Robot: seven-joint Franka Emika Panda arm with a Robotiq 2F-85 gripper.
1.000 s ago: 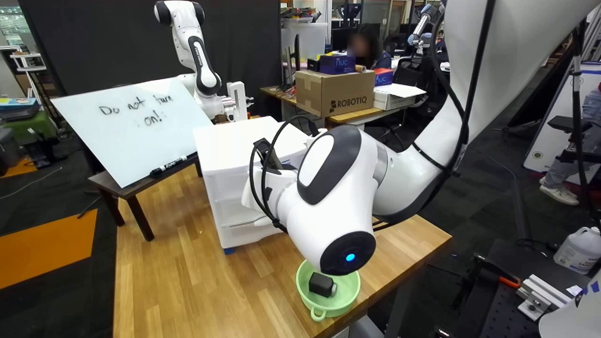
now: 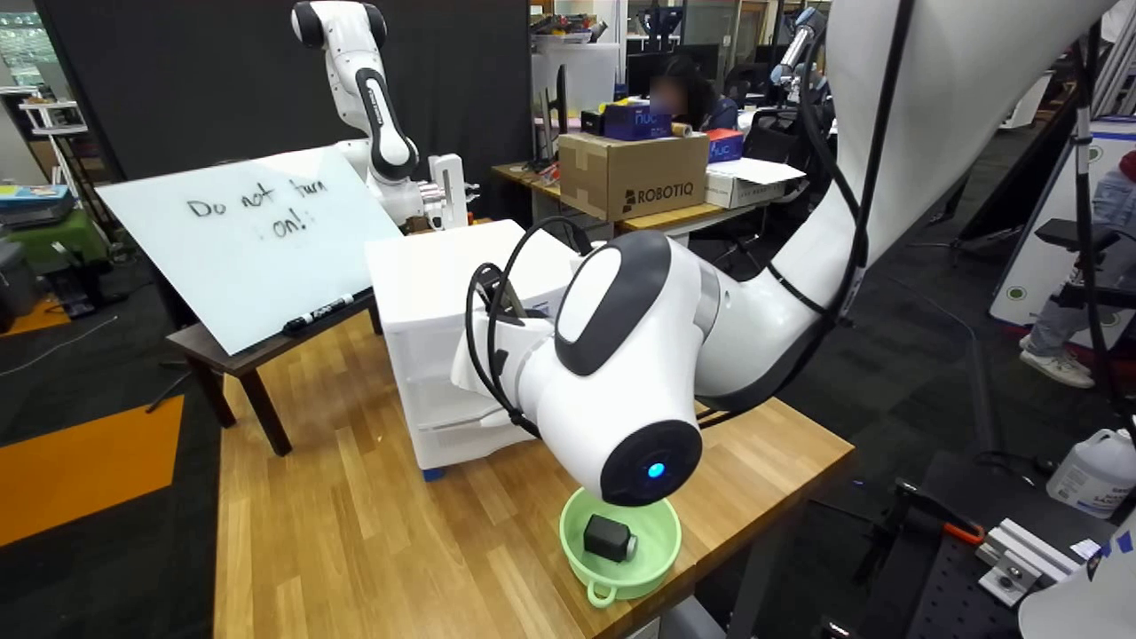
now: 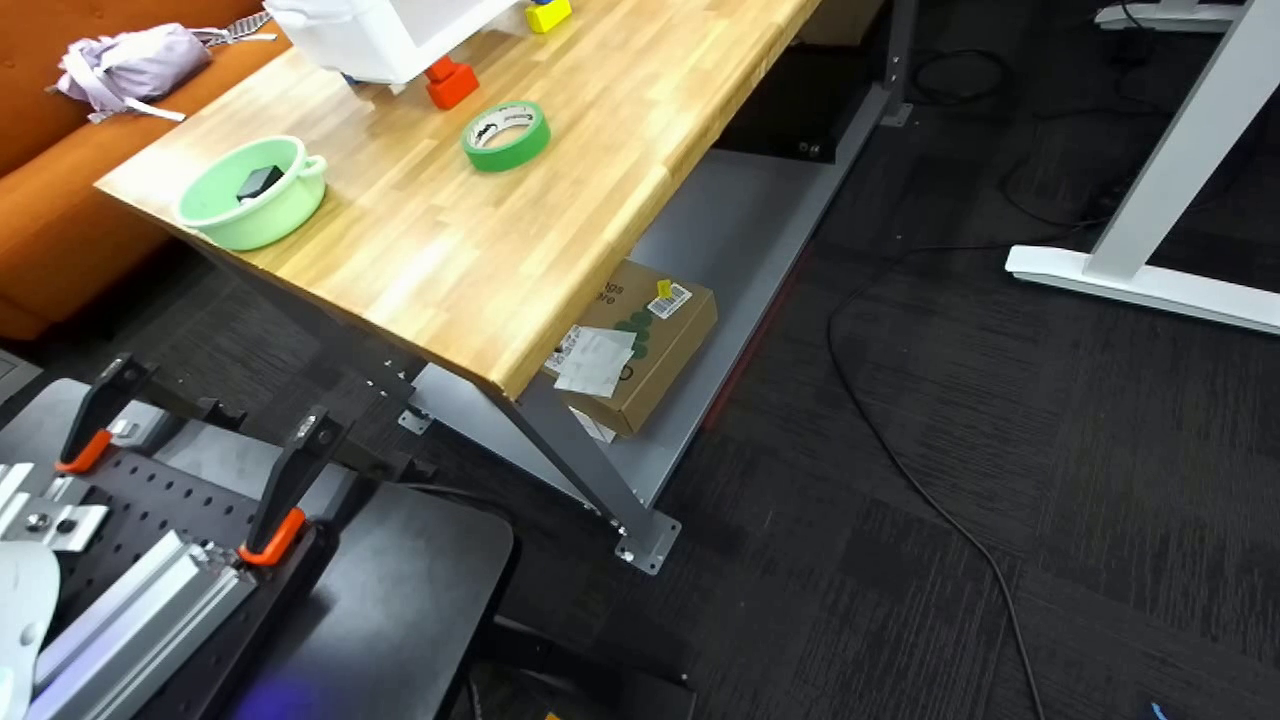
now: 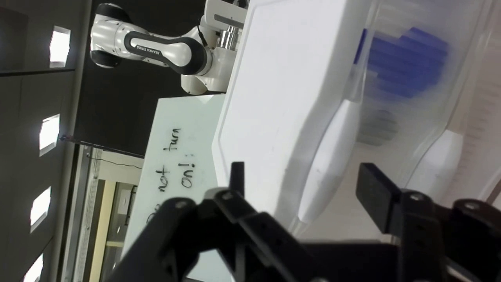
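Note:
In the wrist view my gripper is open, its black fingers (image 4: 375, 197) well apart and nothing clamped between them. Seen through the gap is the white upper handle (image 4: 330, 162) of a drawer unit (image 4: 277, 94); no contact with it shows. A lower handle (image 4: 437, 162) lies beyond one finger. Behind the translucent upper drawer front there is something blue (image 4: 406, 63). Exterior view 1 has the white unit (image 2: 426, 362) standing on the wooden table, where my arm hides the gripper.
A green bowl (image 2: 665, 564) with a black object (image 2: 608, 538) in it sits near the table edge, below my arm. A whiteboard (image 2: 256, 245) leans left of the drawers. Green tape (image 3: 507, 154), a red block (image 3: 451, 84) and a yellow block (image 3: 548, 14) lie on the table.
In exterior view 1 my arm has shifted slightly left and up, toward the drawer unit. The drawers, bowl and whiteboard stay where they were.

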